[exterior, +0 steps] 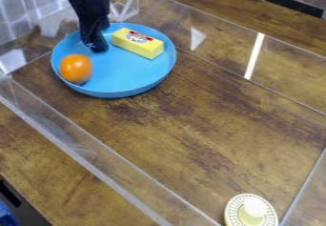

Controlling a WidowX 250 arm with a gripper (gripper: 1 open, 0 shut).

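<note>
A blue plate (pixel 125 77) sits at the upper left, holding an orange ball-like object (pixel 75 69) on its left and a yellow box (pixel 136 43) with a red label on its right. My dark gripper (pixel 91 41) reaches down at the plate's back left, behind the orange object and left of the box. Its fingers are too dark and small to show how they stand.
A round cream-coloured lid-like disc (pixel 250 211) lies at the bottom right. The wooden table (pixel 204 134) is otherwise clear in the middle and right, with transparent walls or strips along its edges.
</note>
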